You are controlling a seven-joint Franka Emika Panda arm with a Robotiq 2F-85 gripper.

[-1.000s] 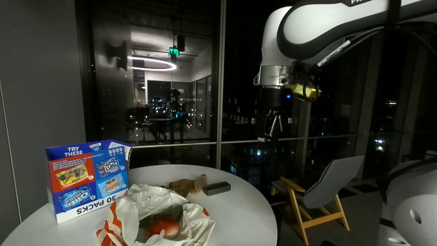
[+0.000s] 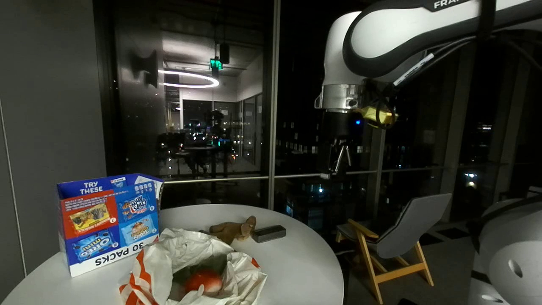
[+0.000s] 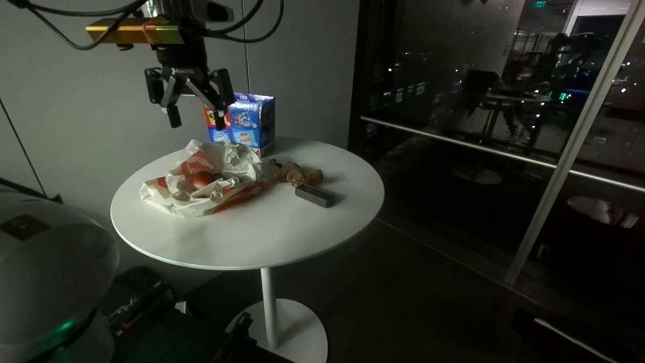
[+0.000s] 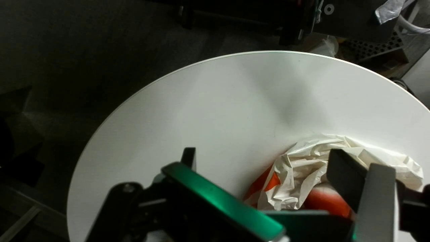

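High above the table, my gripper (image 3: 197,126) stands open, its two fingers well apart and nothing between them. A crumpled white paper bag (image 2: 244,284) with orange-red stripes lies with its mouth open on the round table. Inside the bag a red round thing (image 2: 204,281), perhaps an apple, shows through the opening. In the wrist view the bag (image 4: 282,193) is at the lower right, partly behind one of my fingers (image 4: 381,197). A brown knobbly root, like ginger (image 2: 231,231), lies behind the bag, close to a dark grey block (image 2: 269,233).
A blue and red snack box (image 2: 109,223) stands upright at the table's back, beside the bag. The white table (image 3: 242,242) is bare along its front edge and on the right. A grey chair with wooden legs (image 2: 406,234) stands off the table.
My arm and gripper have come down very slightly in exterior view 1. The bag, box, root and block look unmoved.
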